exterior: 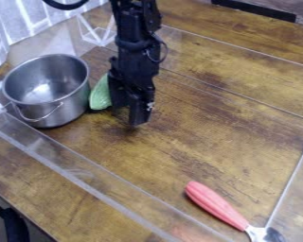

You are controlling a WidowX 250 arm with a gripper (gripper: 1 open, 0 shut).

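Note:
My black gripper (132,106) is low over the wooden table, just right of a steel pot (46,85). A green object (101,93) lies behind it, beside the pot and partly hidden by the gripper. Whether the fingers are open or shut, or touch the green object, I cannot tell.
A pink-handled utensil (218,204) lies at the front right. The table (218,123) is otherwise clear to the right and in front of the gripper. Clear plastic edges run along the sides, and a white curtain stands at the back left.

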